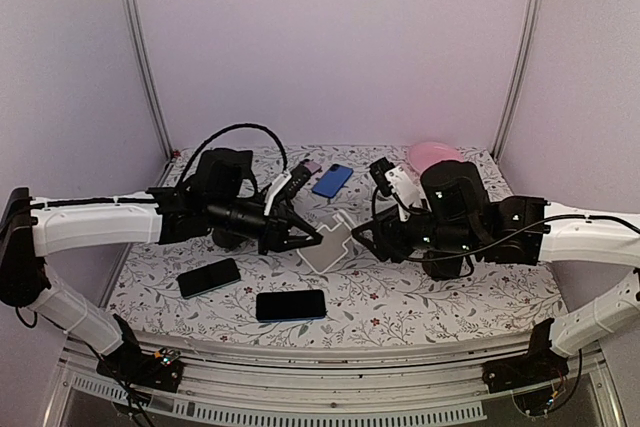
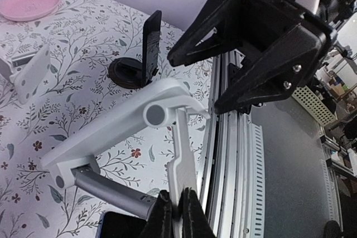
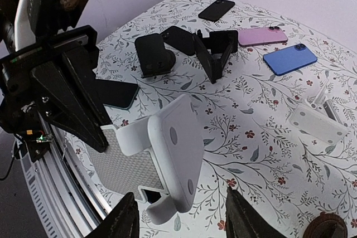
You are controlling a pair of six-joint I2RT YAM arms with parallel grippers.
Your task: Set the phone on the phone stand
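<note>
A white phone stand (image 1: 325,247) (image 2: 150,110) (image 3: 175,154) hangs above the middle of the table, with my left gripper (image 1: 295,229) shut on its plate. My right gripper (image 1: 375,232) is open close beside the stand, its fingers above and to the right of the stand's upper end in the left wrist view, with nothing visibly held. Several phones lie flat: a black one (image 1: 290,305) at front centre, another (image 1: 208,278) at left, a blue one (image 1: 331,181) (image 3: 290,59) and a pink one (image 3: 262,36) at the back.
A pink plate (image 1: 433,152) lies at back right. Black stands (image 3: 153,54) and a second white stand (image 3: 315,121) stand on the floral table (image 1: 420,317). Bare cloth shows at the front right.
</note>
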